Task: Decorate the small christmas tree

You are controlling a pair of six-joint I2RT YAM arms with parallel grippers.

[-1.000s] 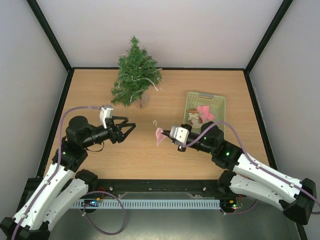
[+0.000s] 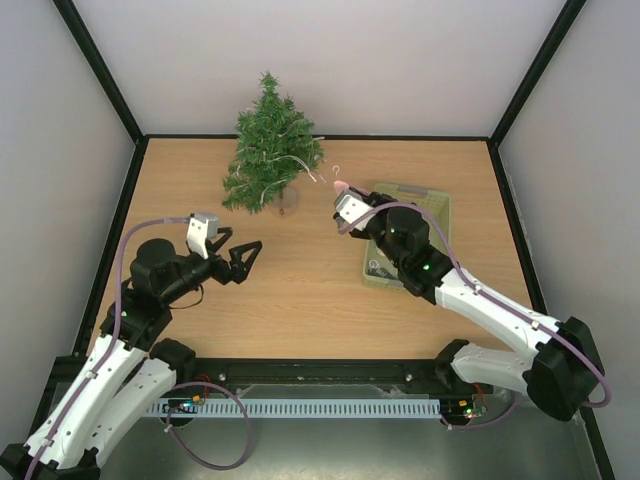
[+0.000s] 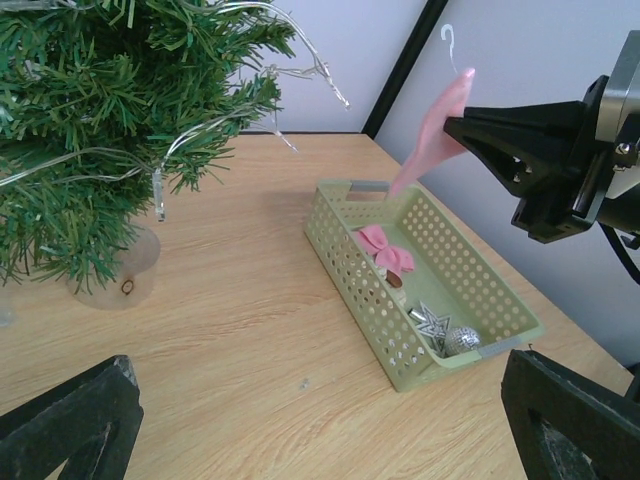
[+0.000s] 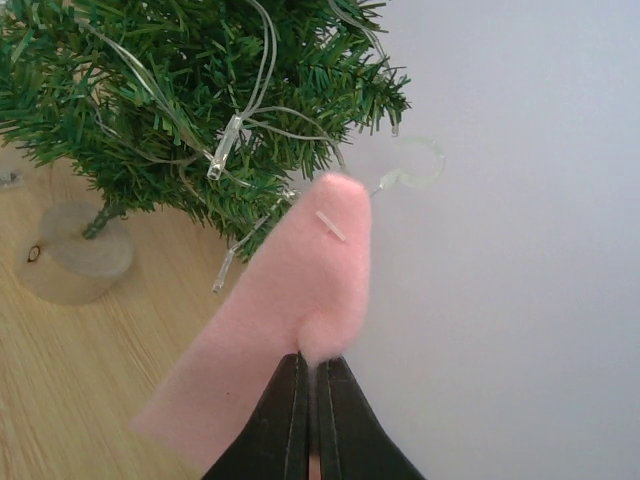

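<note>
The small green tree (image 2: 272, 150), strung with clear wire lights, stands at the back on a round wooden base (image 4: 75, 255). My right gripper is shut on a pink felt ornament (image 4: 300, 270) with a pale hook (image 3: 447, 40) on top, held up just right of the tree's branches, near the basket. My left gripper (image 2: 240, 250) is open and empty at the left front of the tree; in the left wrist view its two fingers frame the bottom corners.
A green perforated basket (image 3: 350, 300) at the right holds a pink bow (image 3: 380, 245), a silver star (image 3: 430, 325), a silver ball (image 3: 460, 340) and other ornaments. The middle and front of the wooden table (image 2: 290, 310) are clear.
The right arm has raised the pink ornament and carried it toward the back, closer to the tree, now partly covering the basket in the top view. The left arm has shifted slightly.
</note>
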